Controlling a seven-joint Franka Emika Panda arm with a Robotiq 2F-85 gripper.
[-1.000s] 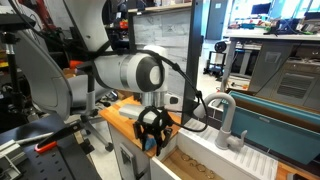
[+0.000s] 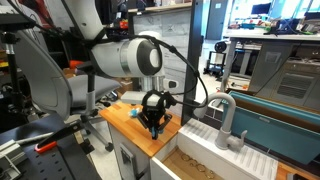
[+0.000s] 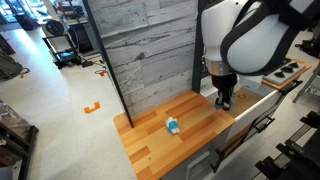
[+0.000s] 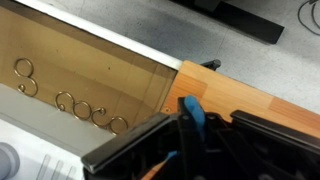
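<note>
My gripper (image 2: 156,134) is over the front of the wooden counter, beside the open drawer. In the wrist view a narrow blue item (image 4: 194,110) shows between its dark fingers, and the gripper is shut on it. The far end of that item is hidden, and I cannot tell what it is. Another small blue and white object (image 3: 172,126) lies on the wooden top (image 3: 150,142), well apart from the gripper.
The open drawer (image 4: 90,75) beside the gripper holds several brass-coloured rings (image 4: 82,109). A grey faucet (image 2: 228,112) rises beyond the drawer. A panelled wall (image 3: 150,50) backs the counter, and the wooden top is mostly clear.
The gripper has risen from low at the counter's front edge and shifted slightly right in exterior view 1. The other blue and white object appears unmoved.
</note>
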